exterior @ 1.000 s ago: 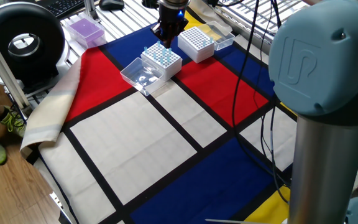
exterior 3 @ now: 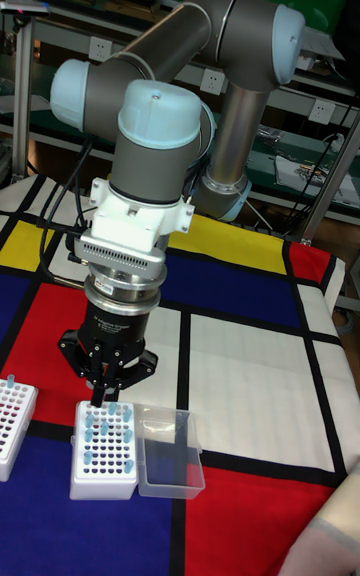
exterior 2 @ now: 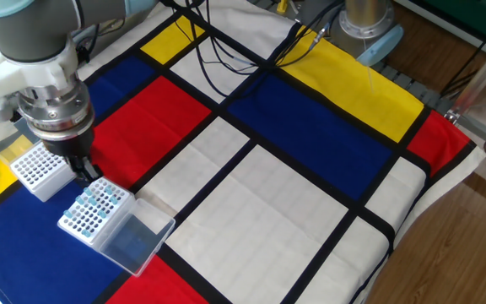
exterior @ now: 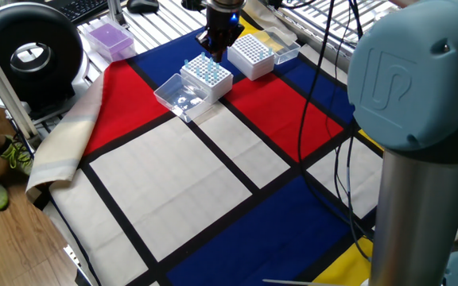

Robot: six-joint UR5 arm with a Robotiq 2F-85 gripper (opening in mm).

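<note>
A white tip rack (exterior 3: pixel 103 482) holds several pale blue tips standing in its holes; many other holes are empty. My gripper (exterior 3: pixel 104 399) points down at the back edge of this rack, its black fingertips close together and low over the holes. Whether a tip sits between them is too small to tell. In exterior view 2 the gripper (exterior 2: pixel 88 178) hangs at the rack's corner, on the side facing a second white rack (exterior 2: pixel 40 176). That second rack (exterior: pixel 251 57) is mostly empty, with a blue tip visible near one edge.
Clear hinged lids lie open beside both racks: one lid (exterior: pixel 183 98) by the nearer rack, another lid (exterior: pixel 283 43) by the second. A purple-topped box (exterior: pixel 111 40) stands at the far left. Cables (exterior: pixel 302 143) hang by the arm. The patterned cloth (exterior 2: pixel 260 219) is otherwise largely bare.
The arm and gripper have shifted very slightly to the right in exterior view 1. Both racks and their lids stay where they were.
</note>
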